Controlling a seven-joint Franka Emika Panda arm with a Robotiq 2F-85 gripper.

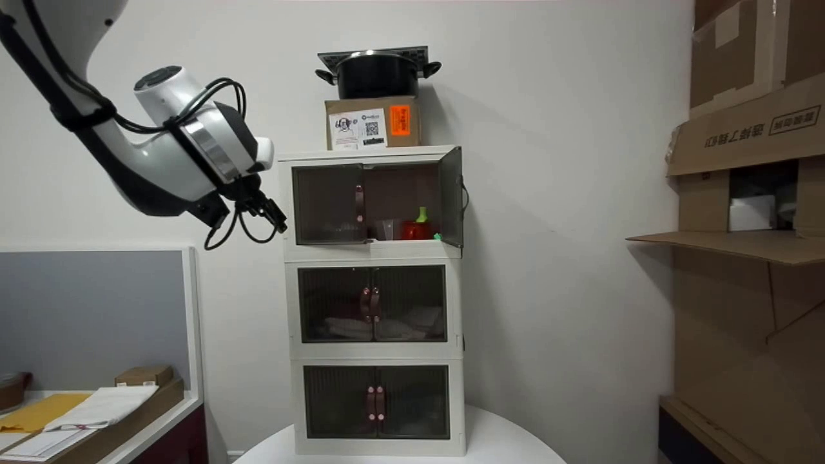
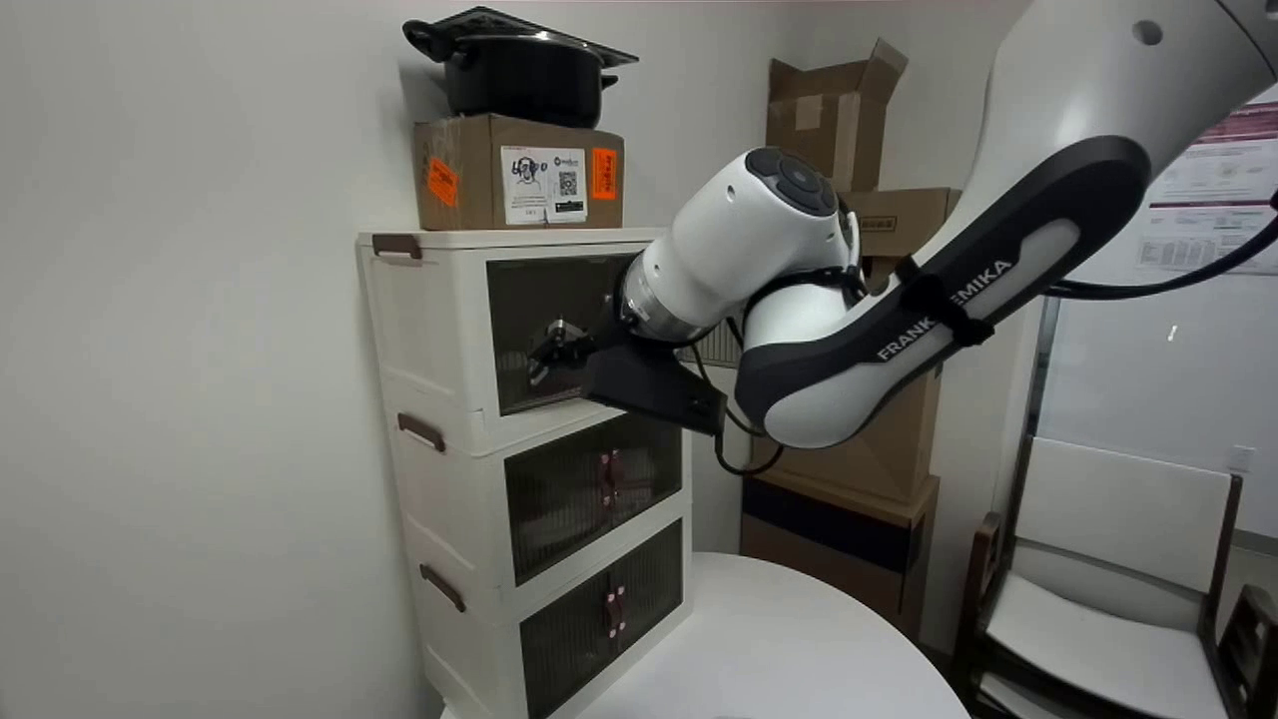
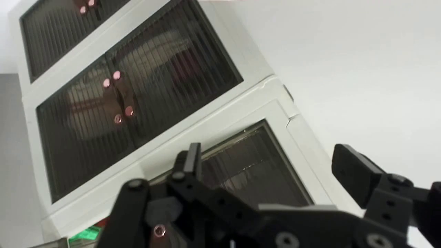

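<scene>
A white cabinet of three stacked units stands on a round white table. Its top right door is swung wide open, while the top left door looks shut. Inside the top unit I see a red thing with a green top and a clear cup. My gripper is in the air to the left of the top unit. In the wrist view its two black fingers are spread wide with nothing between them, and the top left door's dark panel lies beyond.
A cardboard box with a black pot on it rests on top of the cabinet. Larger cardboard boxes fill the right side. Between cabinet and boxes the room is clear.
</scene>
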